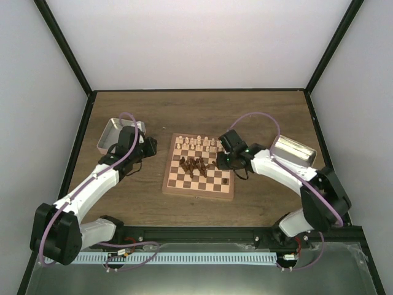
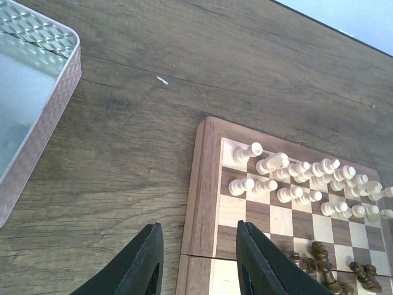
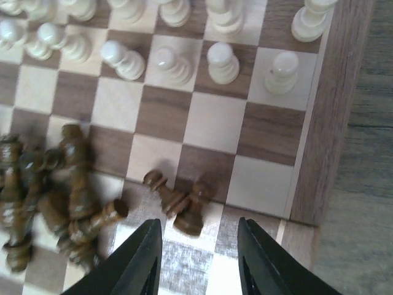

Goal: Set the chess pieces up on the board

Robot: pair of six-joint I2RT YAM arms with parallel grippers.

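Observation:
The chessboard (image 1: pixel 175 187) carries white pieces standing in rows along its far side, among them a white pawn (image 3: pixel 282 77). Brown pieces lie heaped in the middle, with a small brown pair (image 3: pixel 189 218) to their right. My right gripper hangs open over that pair, its fingers apart with nothing seen between them. My left gripper is open beyond the board's left edge, over bare table; white pieces (image 2: pixel 241 186) show ahead of it.
A metal tray (image 2: pixel 44 104) sits at the back left and another box (image 1: pixel 295 147) at the right of the board. The table behind the board is clear.

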